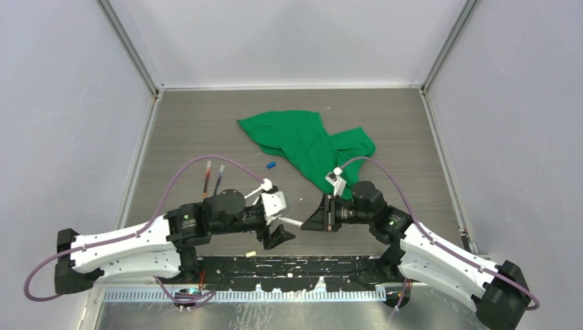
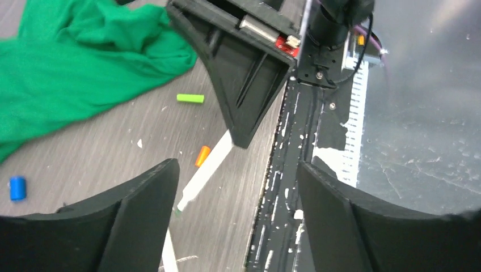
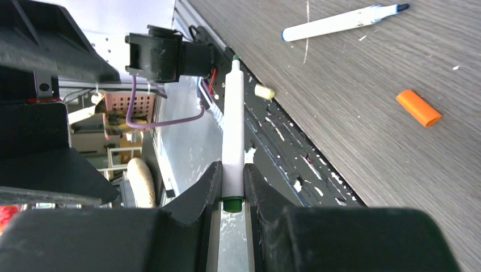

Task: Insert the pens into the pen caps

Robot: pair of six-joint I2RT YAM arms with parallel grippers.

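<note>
My right gripper is shut on a white marker [image 3: 233, 124] near its green rear end. The marker's green tip points toward the left arm and carries no cap. My left gripper stands apart from that tip, its fingers wide and nothing between them. A green cap [image 2: 190, 98] lies on the table near the cloth. The orange cap [image 3: 418, 107] rests on bare wood, and a blue cap [image 2: 17, 188] is farther left. Another white marker [image 3: 340, 24] with a blue tip lies uncapped on the table.
A crumpled green cloth [image 1: 302, 141] covers the table's middle back. Two slim pens [image 1: 207, 177] lie at the left. A pale yellowish piece [image 1: 251, 254] sits by the front edge. The table's right side is clear.
</note>
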